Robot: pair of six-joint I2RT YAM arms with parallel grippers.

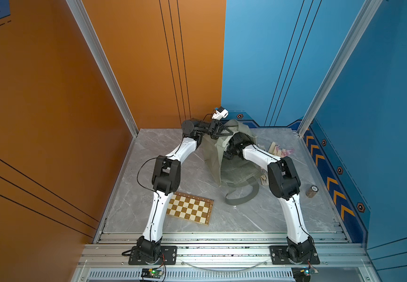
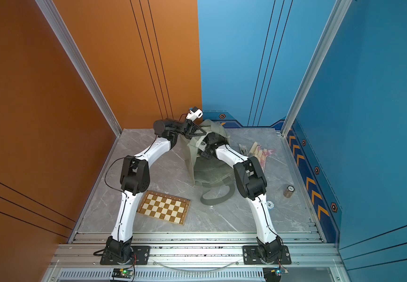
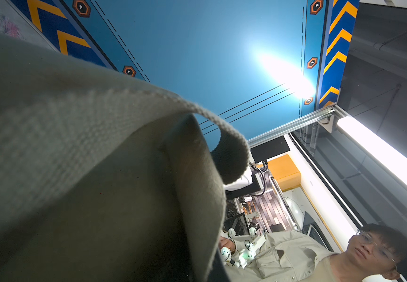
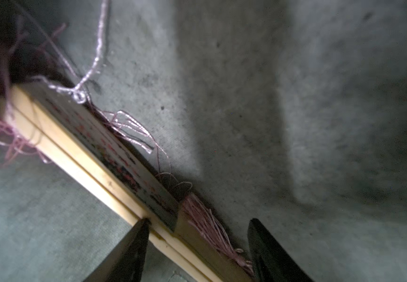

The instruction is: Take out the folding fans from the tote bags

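An olive-grey tote bag [image 1: 212, 164] stands at the back middle with its mouth toward me and its strap [image 1: 241, 199] on the table. My left gripper [image 1: 222, 132] is up at the bag's rim; in the left wrist view fabric fills much of the frame and hides its fingertips, which appear shut. My right gripper is inside the bag, part open, its fingers either side of a closed folding fan [image 4: 95, 169] with pale wooden sticks and pink tassels, lying on the bag's fabric.
More fans [image 2: 259, 155] lie right of the bag. A round container [image 2: 288, 191] stands at the right, a chessboard [image 2: 163, 206] at the front left. The left of the table is otherwise clear. A person [image 3: 367, 253] shows in the left wrist view.
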